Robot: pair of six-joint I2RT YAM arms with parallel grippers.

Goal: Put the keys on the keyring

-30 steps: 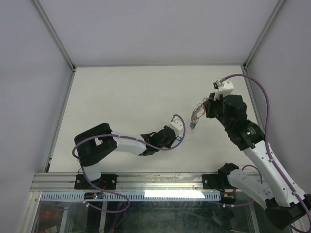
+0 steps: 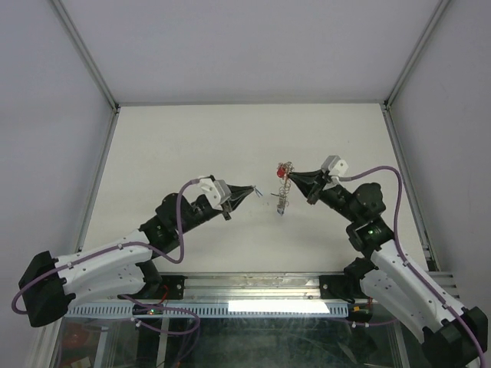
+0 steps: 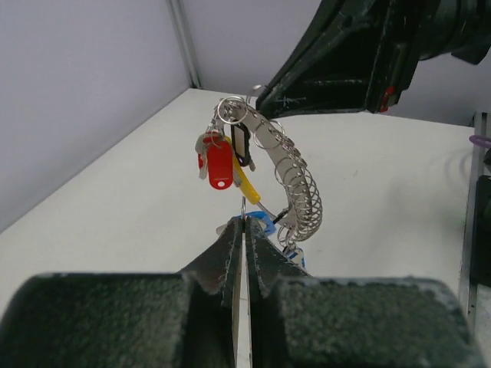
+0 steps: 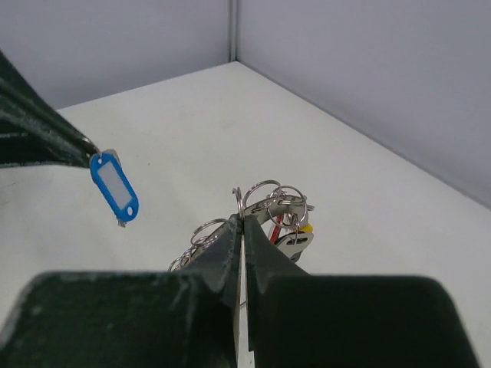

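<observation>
From my right gripper (image 2: 291, 176) hangs the keyring, a springy coil (image 3: 303, 195) with wire rings, a red tag (image 3: 220, 163), a yellow tag (image 3: 244, 182) and a black-edged one. In the right wrist view, a thin ring of it rises between the shut fingertips. My left gripper (image 2: 253, 188) is shut on the thin ring of a blue tag (image 4: 114, 186), which dangles below its tips at the left of the right wrist view. Any key behind this tag is mostly hidden. Both grippers face each other, with a gap between blue tag and keyring.
The white table (image 2: 192, 138) is bare around both arms. Grey walls (image 2: 453, 115) enclose its sides and back, and a metal rail (image 2: 253, 285) runs along the front edge.
My left gripper has swung round from pointing down to pointing right, carrying the blue tag. My right gripper has come left and slightly forward with the keyring, narrowing the gap.
</observation>
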